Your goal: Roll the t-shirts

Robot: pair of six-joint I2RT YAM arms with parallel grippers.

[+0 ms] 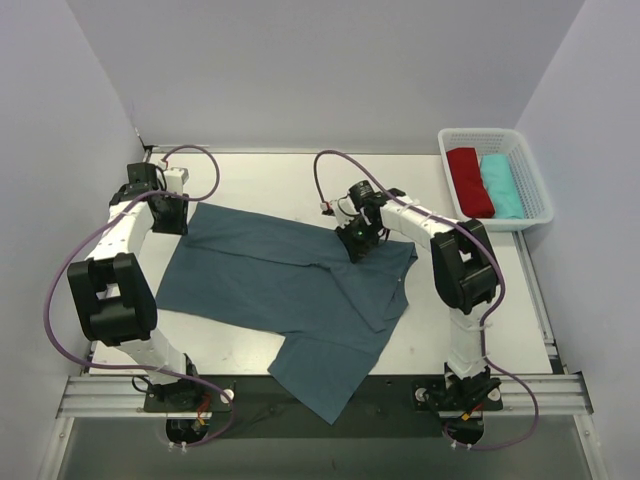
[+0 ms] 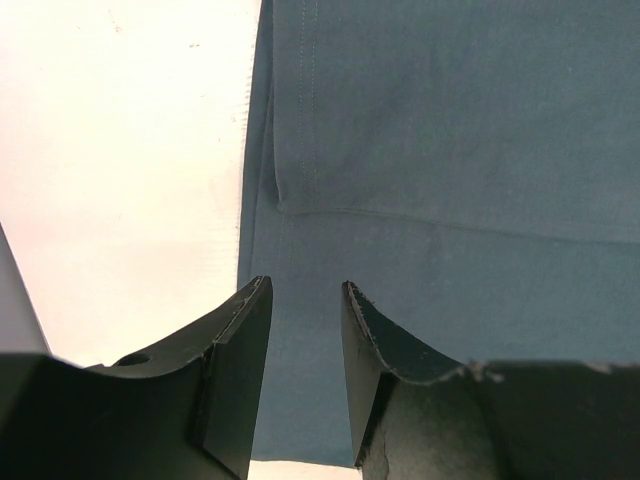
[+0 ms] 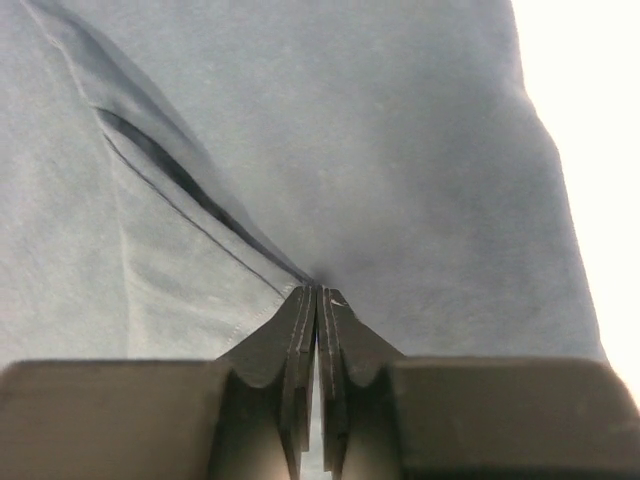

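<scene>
A dark blue-grey T-shirt [image 1: 270, 300] lies spread on the white table, its long top band folded over and one sleeve hanging past the front edge. My left gripper [image 1: 178, 222] is over the shirt's left end; in the left wrist view its fingers [image 2: 235, 340] stand apart above the cloth, holding nothing. My right gripper [image 1: 350, 245] is down at the fold right of centre. In the right wrist view its fingertips [image 3: 300, 300] meet on a creased fold; whether cloth is pinched between them I cannot tell.
A white basket [image 1: 540, 175] at the back right holds folded red cloth [image 1: 470, 185] and turquoise cloth [image 1: 505, 190]. The table is otherwise clear along the back and beside the shirt.
</scene>
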